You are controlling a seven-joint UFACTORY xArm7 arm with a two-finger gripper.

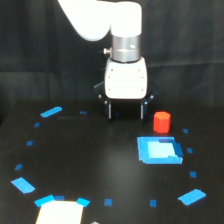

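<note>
My white gripper (pixel 126 109) hangs over the dark table near the back, its two dark fingers spread apart. It is open, and nothing shows between them. To its right, a red block (pixel 162 122) stands on the table just behind a blue tray (pixel 143 157). A white patch (pixel 160 150) shows inside the tray. At the bottom left edge, a cream-coloured object (pixel 60 213) is cut off by the frame.
Blue tape strips lie at the back left (pixel 51 112), front left (pixel 22 185) and front right (pixel 192 197). Small blue marks dot the black surface. The middle and left of the table are clear.
</note>
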